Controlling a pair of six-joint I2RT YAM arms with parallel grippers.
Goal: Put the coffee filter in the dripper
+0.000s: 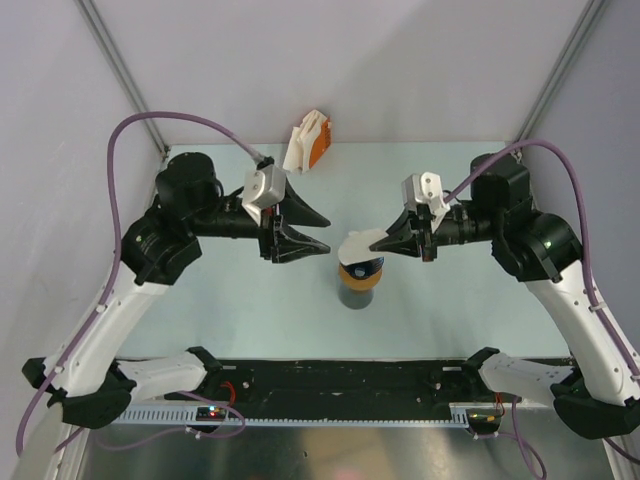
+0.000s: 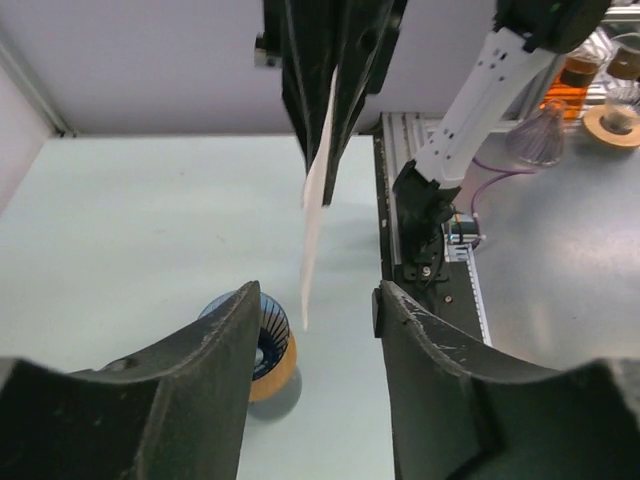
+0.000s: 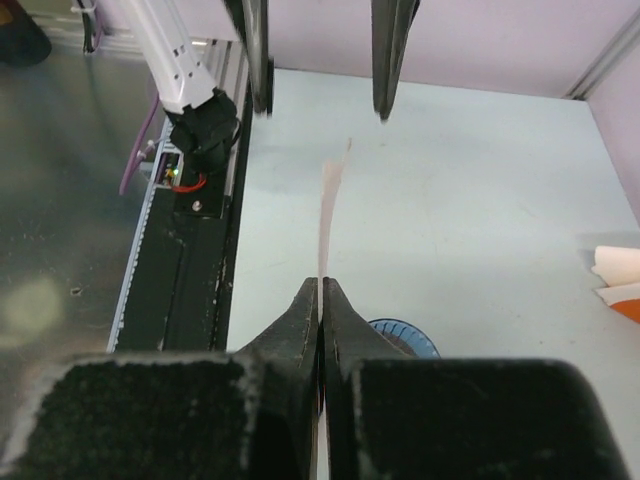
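A flat white coffee filter [image 1: 358, 247] is pinched in my right gripper [image 1: 392, 243], which is shut on it and holds it over the dripper. In the right wrist view the filter [image 3: 328, 210] rises as a thin edge from between the fingertips. The dripper [image 1: 358, 282], dark inside with an orange band, stands on the table below, partly covered by the filter; its ribbed rim [image 3: 400, 330] shows behind the right fingers. My left gripper [image 1: 312, 237] is open to the left of the filter, apart from it, with nothing between its fingers.
An orange and white pack of filters [image 1: 306, 141] lies at the back edge of the white table [image 1: 230, 300]. The table is clear on both sides of the dripper.
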